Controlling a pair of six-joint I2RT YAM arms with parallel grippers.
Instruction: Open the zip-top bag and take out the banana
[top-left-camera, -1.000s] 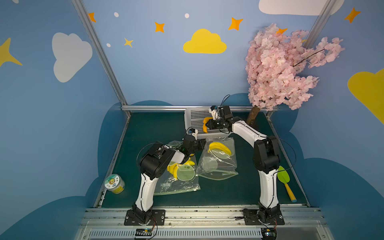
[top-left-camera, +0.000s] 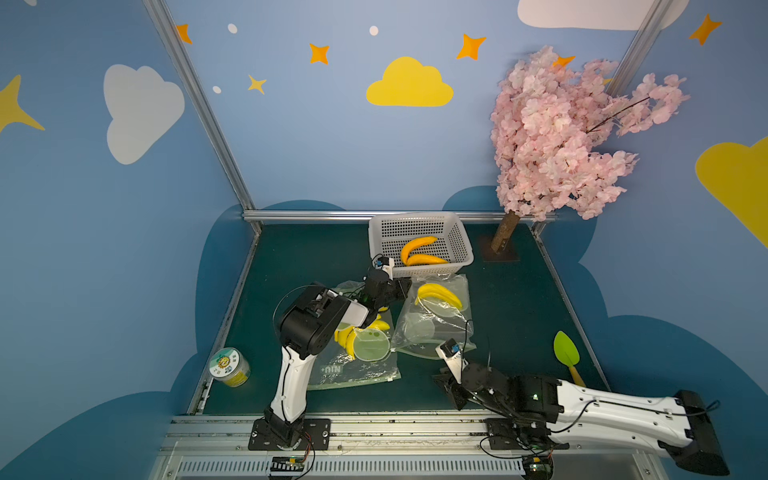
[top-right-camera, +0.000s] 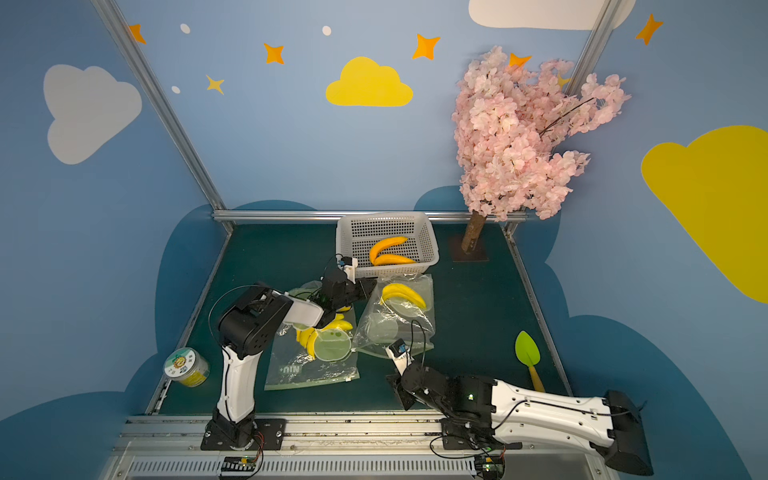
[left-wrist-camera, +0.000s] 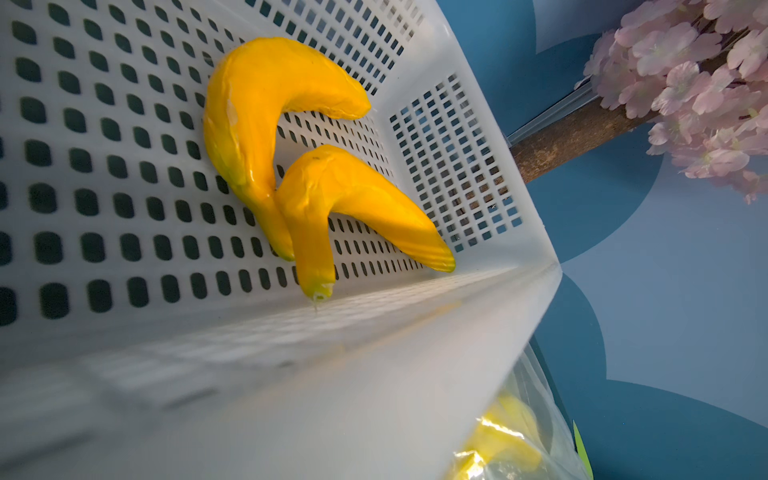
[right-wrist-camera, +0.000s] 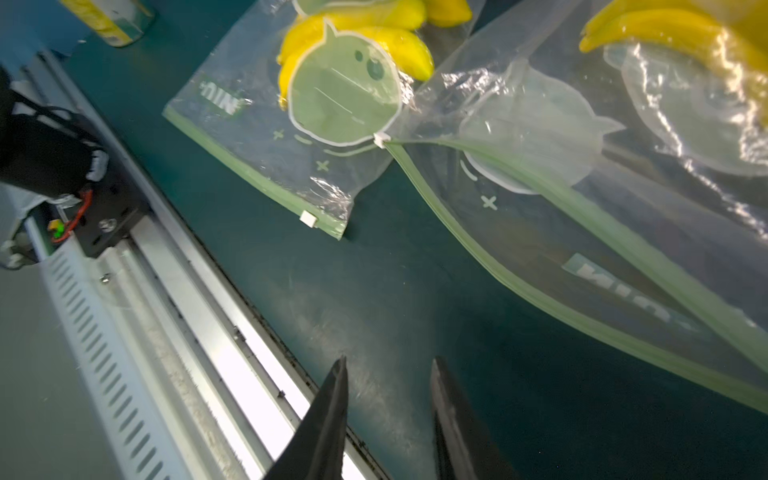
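The right-hand clear zip bag (top-left-camera: 415, 329) lies flat with yellow bananas (top-left-camera: 438, 296) inside it. Its two green zip strips (right-wrist-camera: 512, 280) are parted and meet at the white slider (right-wrist-camera: 381, 139), so the mouth gapes. Two orange-yellow bananas (left-wrist-camera: 276, 104) rest in the white basket (left-wrist-camera: 512, 248). By the basket's front wall and the bag's back left corner sits my left gripper (top-left-camera: 406, 286), shut; whether bag film is pinched there cannot be seen. My right gripper is in front of the bag mouth, its fingers apart with only bare table between them.
A second zip bag (top-left-camera: 344, 372) holding several bananas lies to the left, partly under my left arm. A round tin (top-left-camera: 229, 367) is at far left, a green spatula (top-left-camera: 565, 349) at right, a blossom tree (top-left-camera: 552, 136) behind. Bare table lies right of the bags.
My right arm has swung from inside the basket, past the back of the right bag, to the front of the table. My left arm and both bags look unmoved.
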